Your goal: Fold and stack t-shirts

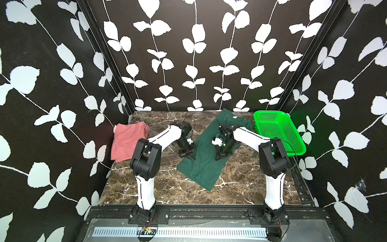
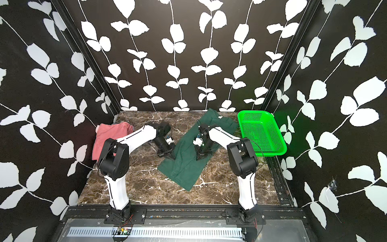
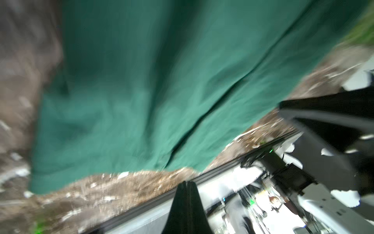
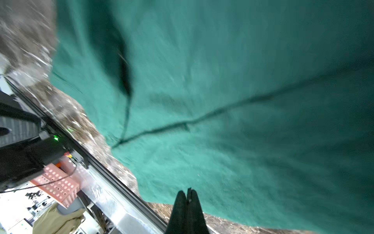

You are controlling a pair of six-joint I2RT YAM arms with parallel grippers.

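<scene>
A dark green t-shirt [image 1: 205,165], folded into a long strip, lies diagonally across the middle of the table. Its far end spreads near the back wall, with a small white tag [image 1: 235,117]. At the strip's left edge is my left gripper [image 1: 190,156], shut; its fingertips appear just past the hem in the left wrist view. My right gripper [image 1: 219,158] is over the strip's right side, shut, its tips seen against green cloth [image 4: 253,156]. No cloth shows clearly between either pair of fingers. At the far left lies a folded pink t-shirt [image 1: 128,141].
A green plastic basket [image 1: 299,141] stands at the right, close to the shirt's far end. Bare marble tabletop [image 1: 241,185] is free at the front and between the pink shirt and the green one. Patterned walls enclose the back and sides.
</scene>
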